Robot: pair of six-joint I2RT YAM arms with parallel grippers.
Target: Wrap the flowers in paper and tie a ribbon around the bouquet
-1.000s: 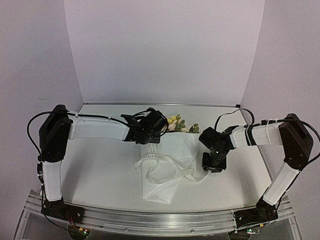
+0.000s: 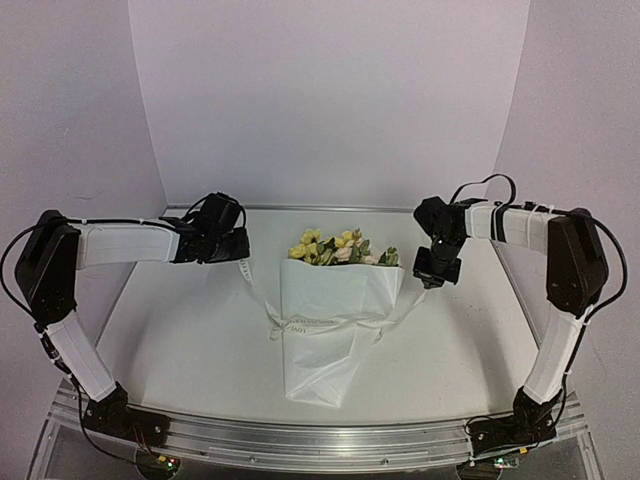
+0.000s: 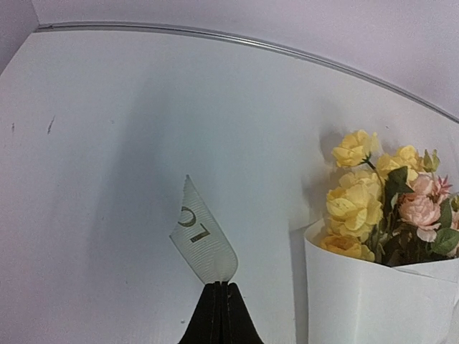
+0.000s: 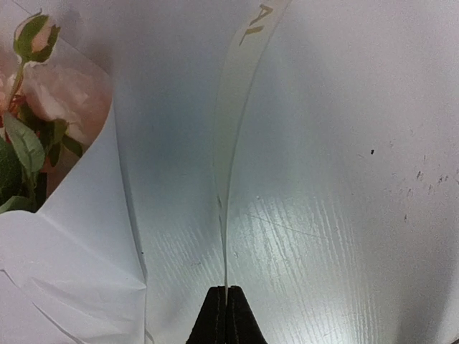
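The bouquet of yellow and pink flowers (image 2: 340, 246) lies on the table in a white paper wrap (image 2: 335, 284), narrow end toward the front. Across the wrap's middle runs a pale printed ribbon (image 2: 310, 325), bunched at both sides. Up on the left, my left gripper is shut on one end of this ribbon, whose lettered tip (image 3: 204, 233) sticks out past the fingers. To the right of the wrap, my right gripper has shut on the other stretch, and the ribbon (image 4: 231, 122) extends beyond its fingertips. How the ribbon passes under the wrap is hidden.
Bare white table (image 2: 190, 340) lies to the left and right of the bouquet. A metal rail (image 2: 330, 445) borders the front edge, and walls (image 2: 330, 100) close in the back and sides.
My left gripper has moved left and back from over the bouquet. The right one has risen backward and slightly right. The ribbon's slack loop on the wrap has drawn into a tighter band.
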